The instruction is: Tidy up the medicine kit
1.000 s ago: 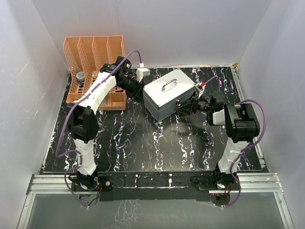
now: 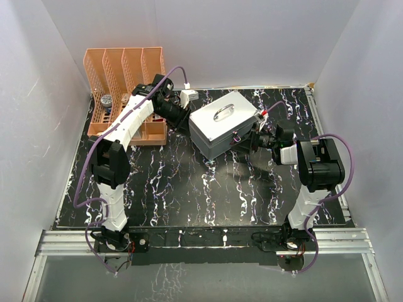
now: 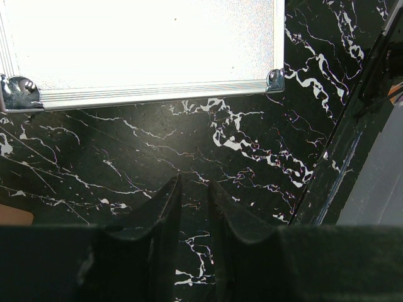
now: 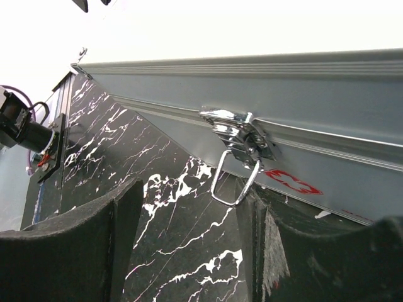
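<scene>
A closed silver medicine case (image 2: 230,119) with a chrome handle (image 2: 223,112) on its lid sits at an angle on the counter. My left gripper (image 2: 186,128) is beside its left end; in the left wrist view only dark counter shows in the narrow gap between its fingers. At the case's front, my right gripper stands part open. A chrome latch (image 4: 236,129) hangs there with its wire loop (image 4: 217,189) swung out, close by or touching one finger (image 4: 255,229); contact cannot be made out. The case's contents are hidden.
An orange divided rack (image 2: 151,135) with a few small containers (image 2: 106,102) stands at the back left, partly behind my left arm. The counter (image 2: 195,195) in front of the case is clear. Grey walls close in the sides and back.
My right gripper has shifted very slightly at the case's front. The case and my left arm look unmoved.
</scene>
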